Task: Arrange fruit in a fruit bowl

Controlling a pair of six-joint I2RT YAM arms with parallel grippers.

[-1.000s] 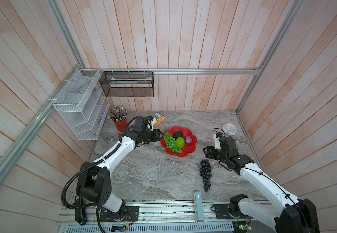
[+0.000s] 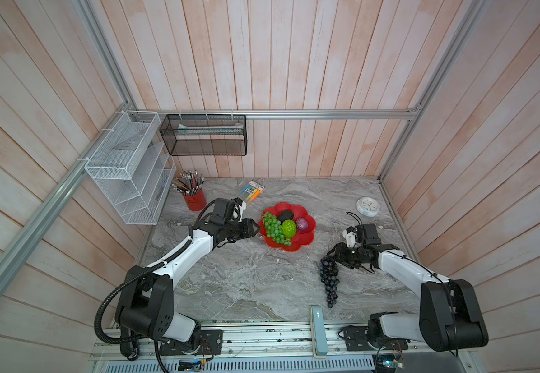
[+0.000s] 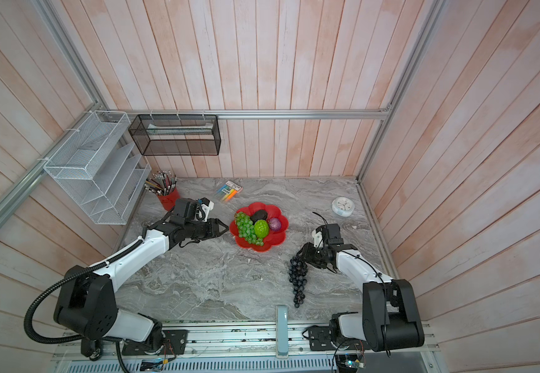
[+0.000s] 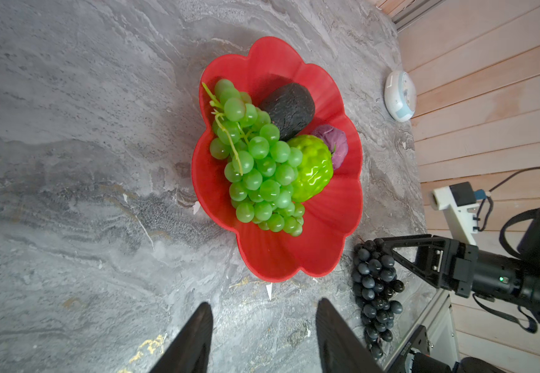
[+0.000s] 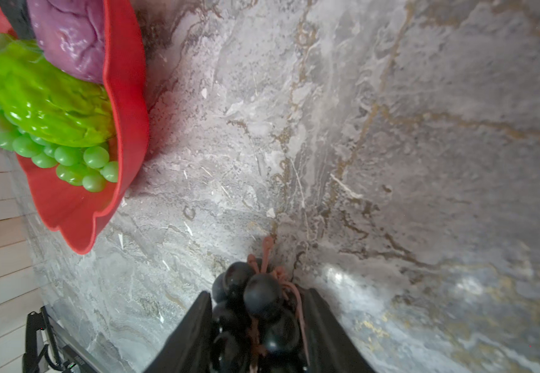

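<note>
A long bunch of black grapes [image 2: 329, 281] lies on the table right of and in front of the red scalloped bowl [image 4: 276, 258]. My right gripper is part open at the stem end of that bunch, one finger on each side of the top grapes; firm contact cannot be made out. Inside the bowl are green grapes [image 4: 263, 168], a bright green fruit [image 4: 312, 168], a dark fruit [image 4: 290, 110] and a purple fruit [image 4: 332, 144]. To the bowl's left, my left gripper hangs open, nothing between its fingers.
A red cup of utensils [image 2: 194, 199] and a pack of coloured pens [image 2: 251, 191] stand at the back left. A round white device [image 2: 367, 206] sits back right. Bare table [image 2: 270, 286] stretches in front of the bowl.
My right gripper has come down and forward from above onto the stem end of the black grapes. The left arm has lowered and drawn back slightly. Bowl and fruit have not moved.
</note>
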